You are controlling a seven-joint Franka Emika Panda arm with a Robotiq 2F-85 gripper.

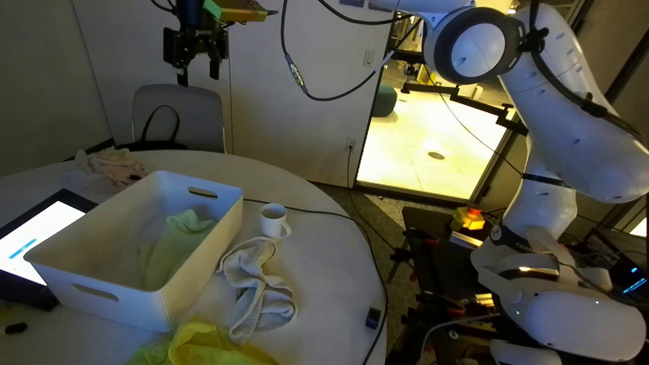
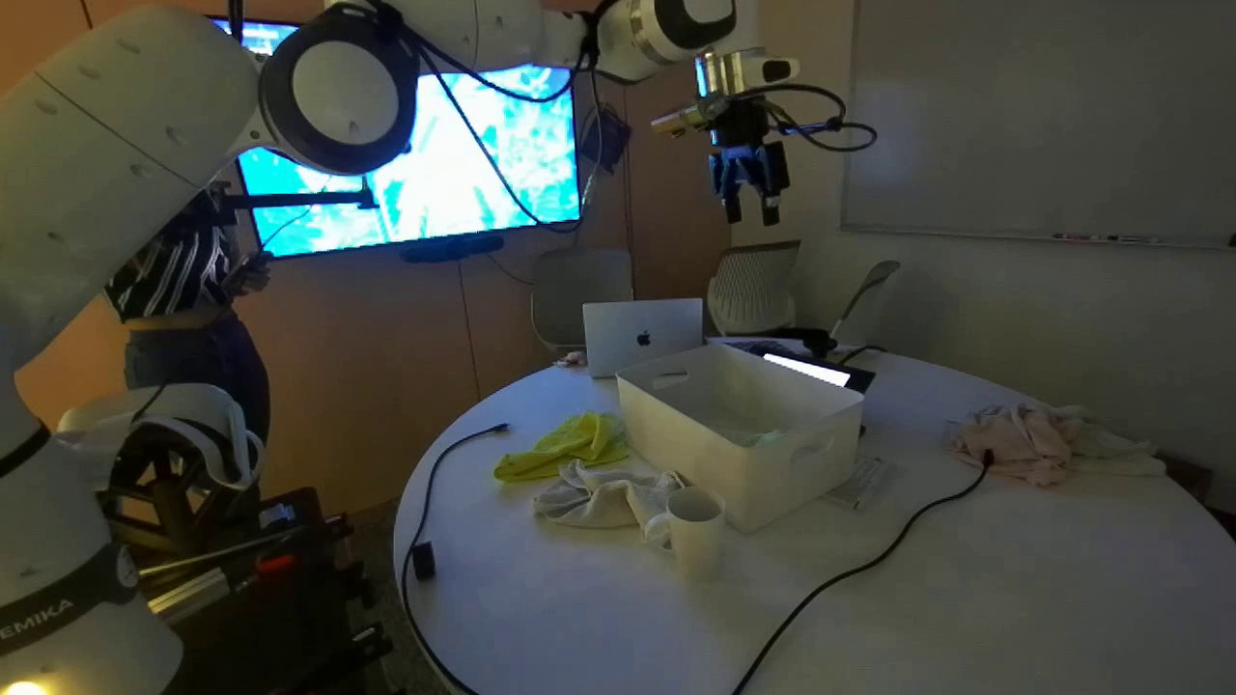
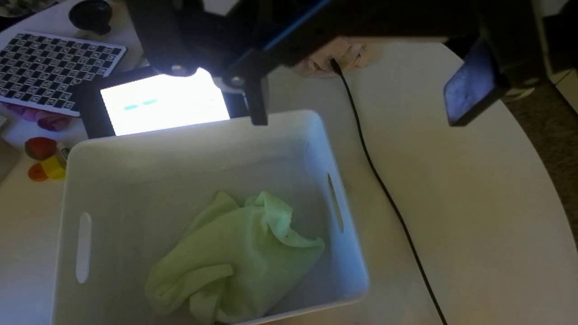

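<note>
High above the table my gripper stands open, its fingers apart and nothing between them. In the second exterior view the gripper hangs well over the white bin, clear of everything. The wrist view looks down into that bin, where a crumpled light green cloth lies on the floor toward one end. Outside the bin, a grey-white cloth is spread on the table, with a yellow cloth close by. A pinkish cloth lies on the bin's other side.
A white mug stands near the bin and the grey-white cloth. A lit tablet, a laptop and a black-and-white checkered board are around the bin. A black cable crosses the cluttered table.
</note>
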